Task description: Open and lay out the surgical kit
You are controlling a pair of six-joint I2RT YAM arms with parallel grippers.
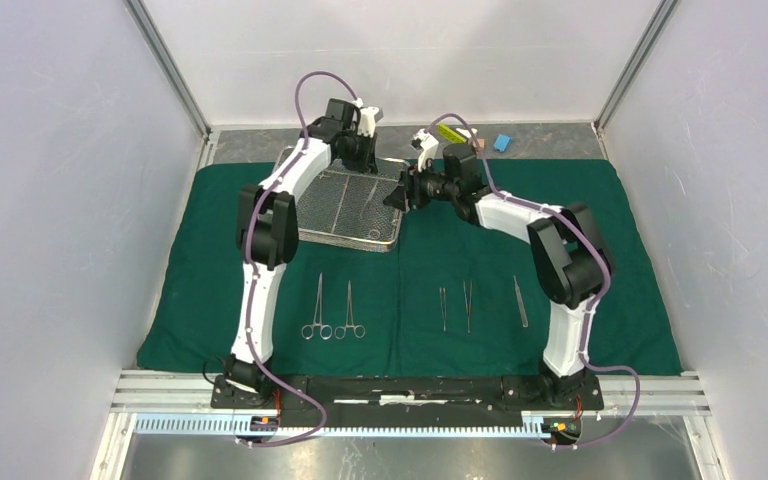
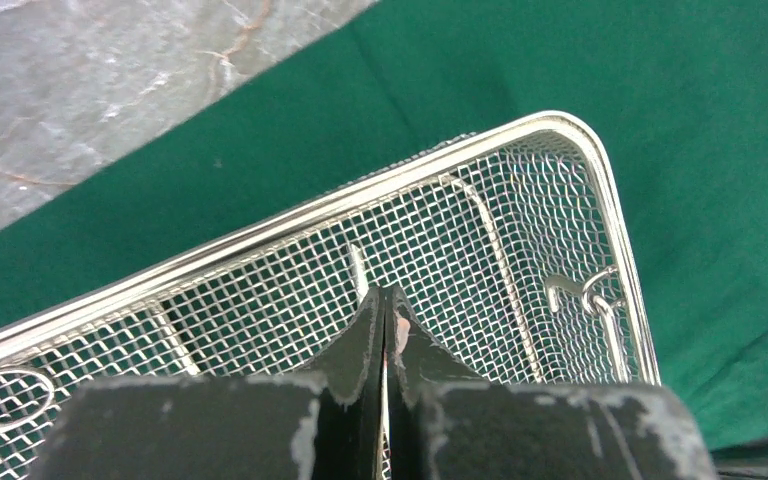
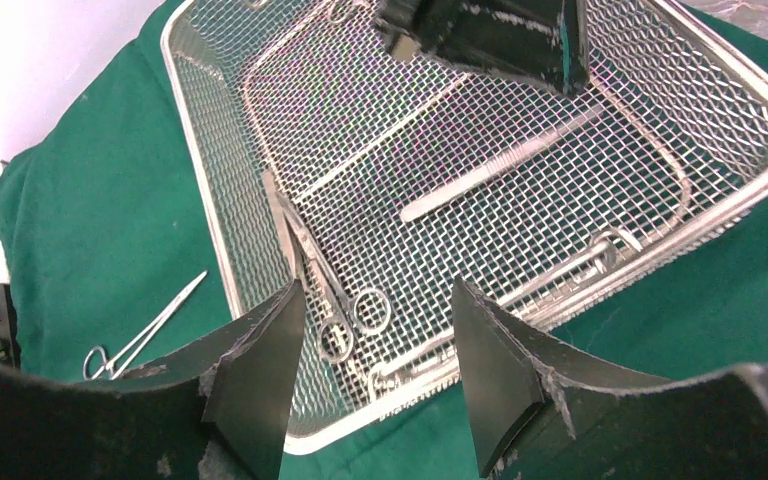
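Note:
The wire mesh basket (image 1: 345, 240) stands on the green cloth at the back, left of centre. Inside it lies a slim silver handle (image 3: 500, 170), probably a scalpel's, and a pair of scissors (image 3: 332, 312) near the wall. My left gripper is over the basket with its fingertips together. The handle (image 2: 357, 265) runs well below those fingers, on the basket floor. Reaching over the basket's right side, my right gripper has its fingers well apart and nothing between them. Two ringed clamps (image 1: 335, 325) lie in front of the basket.
Two tweezers (image 1: 468, 305) and a slim silver instrument (image 1: 520, 300) lie at the front right of the cloth. Behind the cloth are a yellow box (image 1: 451, 136) and a blue block (image 1: 501, 142). Both grippers are close together over the basket. Cloth to the left is clear.

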